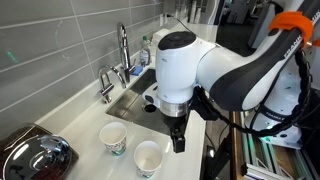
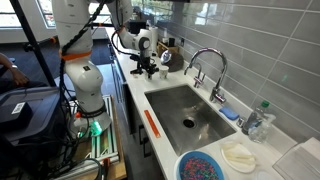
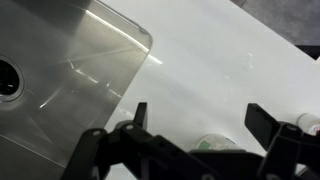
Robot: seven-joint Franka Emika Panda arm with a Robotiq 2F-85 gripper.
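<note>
Two white paper cups stand on the counter in exterior view 1. One cup (image 1: 113,138) is nearer the wall, and the other cup (image 1: 148,159) is closer to the camera, just left of my gripper (image 1: 178,139). A gap shows between this nearer cup and the black fingertips. In the wrist view, my gripper is open, its fingers wide apart, with bare white counter between the tips. One cup (image 3: 217,142) shows low behind the gripper body, partly hidden, and another cup (image 3: 310,123) is cut off by the right edge.
The steel sink (image 2: 195,118) with its tall faucet (image 2: 207,60) lies along the counter. A blue bowl (image 2: 199,167) and a red-orange object (image 2: 152,123) are near it. A round dark metal item (image 1: 38,155) sits at the counter's left in exterior view 1.
</note>
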